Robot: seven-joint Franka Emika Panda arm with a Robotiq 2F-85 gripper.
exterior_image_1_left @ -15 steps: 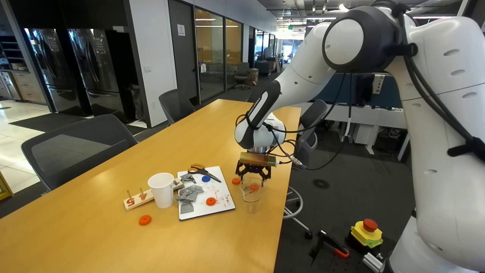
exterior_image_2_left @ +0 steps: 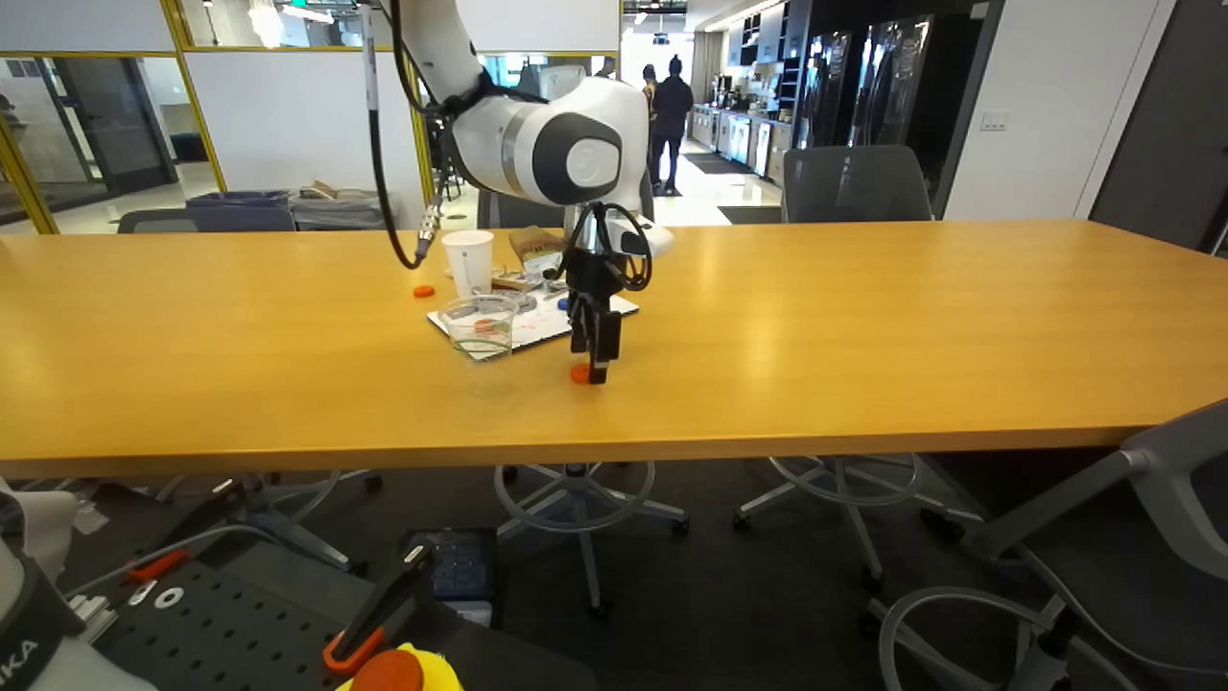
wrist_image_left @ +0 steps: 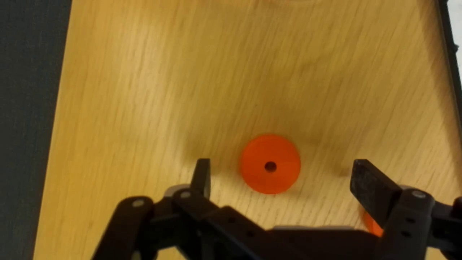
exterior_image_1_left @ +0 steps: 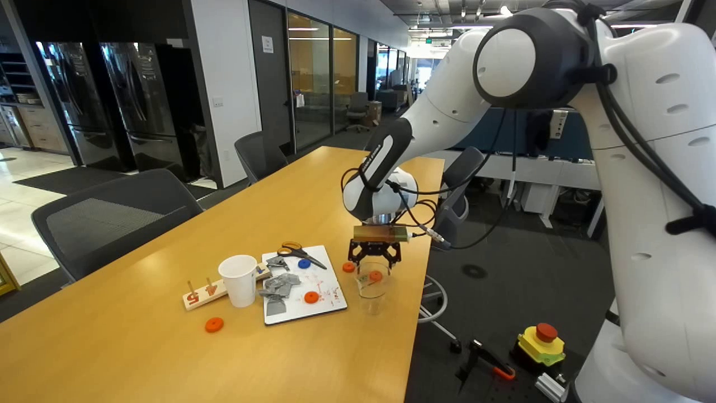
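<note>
An orange ring (wrist_image_left: 270, 164) with a small centre hole lies flat on the table, between the spread fingers of my open gripper in the wrist view and touching neither. A second orange ring (wrist_image_left: 373, 223) is partly hidden behind the right-hand finger. From exterior view 1, the gripper (exterior_image_1_left: 373, 263) hangs low over the table just beyond the clear cup (exterior_image_1_left: 372, 289). One orange ring (exterior_image_1_left: 348, 267) shows by its left finger, another (exterior_image_1_left: 376, 276) through the cup. Exterior view 2 shows the fingers close above the table, partly covering an orange ring (exterior_image_2_left: 578, 374).
A whiteboard (exterior_image_1_left: 326, 305) carries scissors (exterior_image_1_left: 302, 253), grey scraps (exterior_image_1_left: 280, 285), a blue ring (exterior_image_1_left: 304, 264) and an orange ring (exterior_image_1_left: 311, 296). Left of it are a white cup (exterior_image_1_left: 239, 282), a wooden peg board (exterior_image_1_left: 205, 293) and an orange ring (exterior_image_1_left: 214, 325). The table edge is close.
The wrist of the arm has shifted slightly left in exterior view 1, with the gripper nearly in place. The objects on the table have not moved.
</note>
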